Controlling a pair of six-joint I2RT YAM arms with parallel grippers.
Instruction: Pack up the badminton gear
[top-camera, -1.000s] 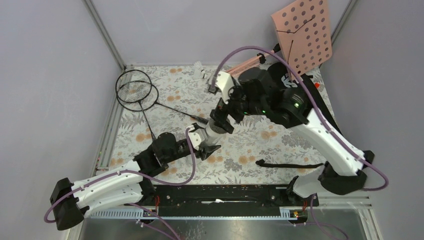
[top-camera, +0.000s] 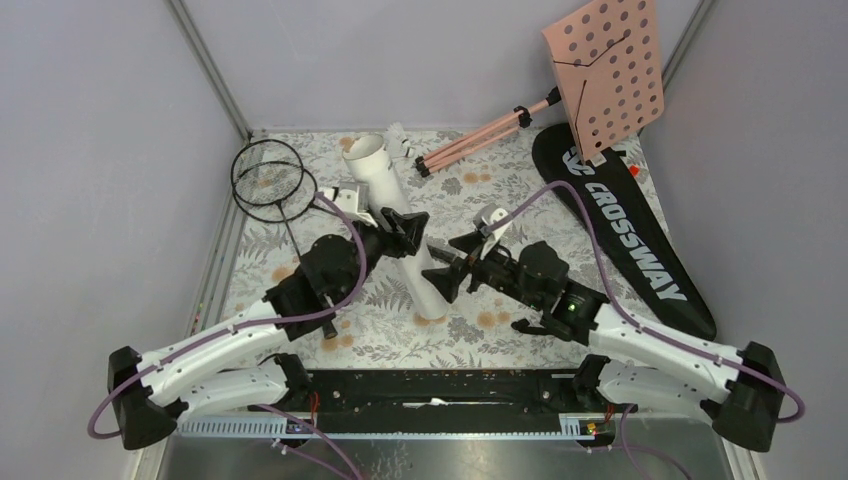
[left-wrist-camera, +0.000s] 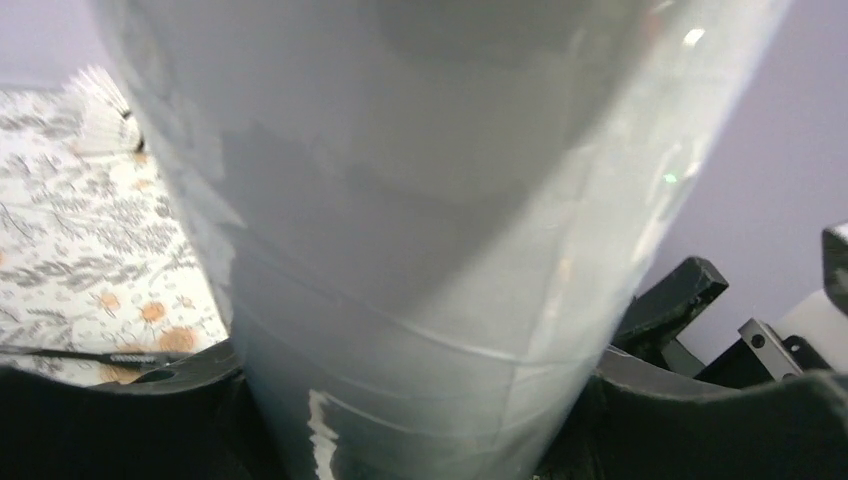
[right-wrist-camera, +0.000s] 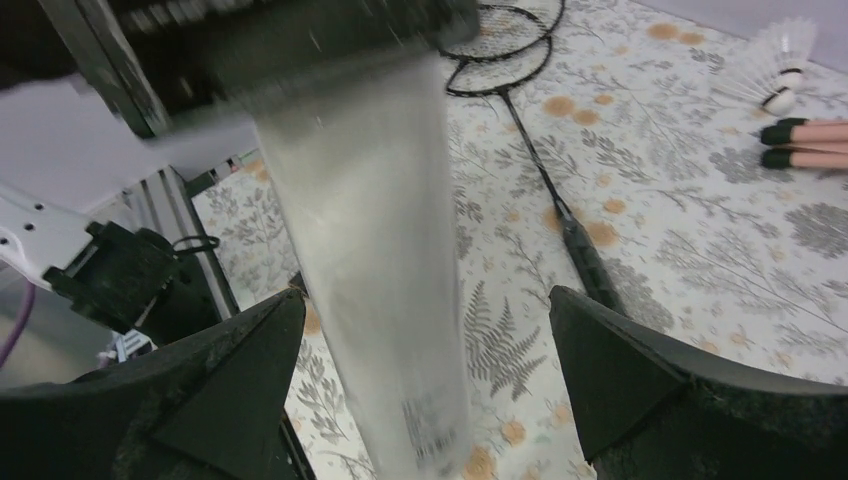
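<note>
A long white tube (top-camera: 378, 182) leans at a tilt over the table, its open mouth toward the back left. My left gripper is shut on it, one finger on either side of the tube. Lower down the tube, my right gripper (top-camera: 440, 262) stands open; in the right wrist view the tube's lower length (right-wrist-camera: 385, 290) shows between and beyond its spread fingers. Two badminton rackets, with overlapping black heads (top-camera: 245, 207), lie at the left, their shafts partly hidden by my left arm. A white shuttlecock (right-wrist-camera: 785, 60) lies at the back of the table.
The black CROSSWAY bag (top-camera: 625, 235) lies along the right side, below a pink perforated panel (top-camera: 605, 80). Pink folded legs (top-camera: 475, 145) stretch across the back. A black strap-like piece (top-camera: 528, 328) is partly under my right arm.
The tube has swung from nearly upright to leaning back left, carried by my left gripper. My right gripper moved from the tube's mouth to beside its lower part.
</note>
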